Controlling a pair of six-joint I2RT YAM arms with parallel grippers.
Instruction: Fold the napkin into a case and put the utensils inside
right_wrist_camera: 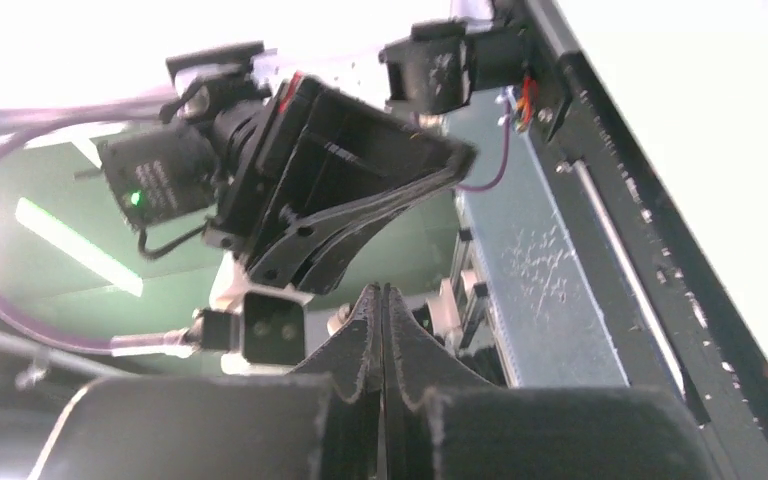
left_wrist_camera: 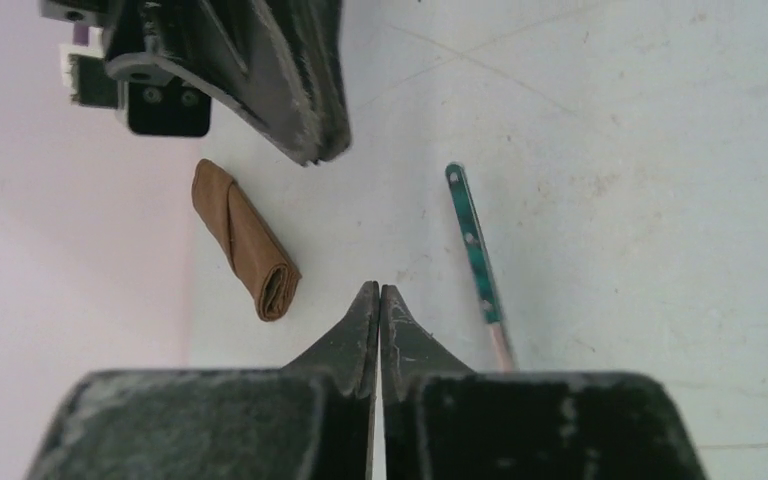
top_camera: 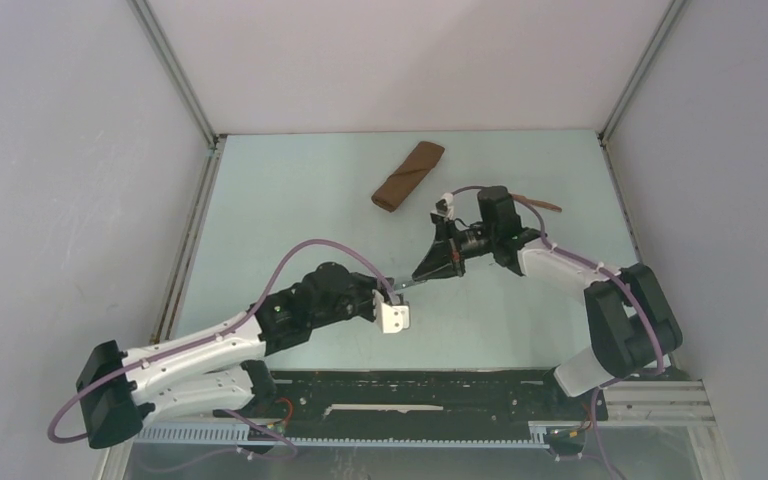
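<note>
The brown napkin (top_camera: pixel 407 176) lies folded into a narrow bundle at the back, also visible in the left wrist view (left_wrist_camera: pixel 245 240). A green-handled utensil (left_wrist_camera: pixel 472 240) lies on the table in the left wrist view. A brown wooden utensil (top_camera: pixel 545 203) lies at the back right, partly behind the right arm. My left gripper is shut, with nothing visible between its fingers. My right gripper is also shut and empty. In the top view both grippers are close together over the middle front, hiding most of what is beneath them.
The white table (top_camera: pixel 280 190) is clear at the left and back left. Walls border both sides and the back. A dark metal rail (top_camera: pixel 490 400) runs along the front edge.
</note>
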